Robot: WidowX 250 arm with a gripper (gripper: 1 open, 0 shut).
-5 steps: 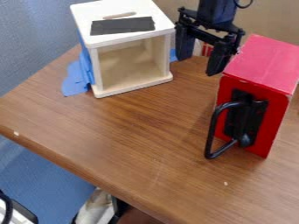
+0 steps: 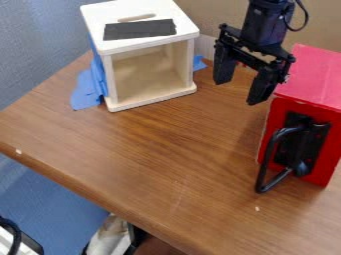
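Note:
My black gripper (image 2: 241, 79) hangs open above the table at the upper right, left of a red box (image 2: 310, 85), with nothing visible between its fingers. The red box stands at the right edge, its front carrying a black panel with a large curved black handle (image 2: 269, 156).
A white open-fronted wooden box (image 2: 158, 95) with a dark patch on top stands at the back left on blue cloth (image 2: 86, 92). The middle of the wooden table (image 2: 147, 154) is clear. The table's left edge drops to a blue floor area.
My gripper has moved slightly right and down. The red box has shifted right and a little toward the front, its handle with it.

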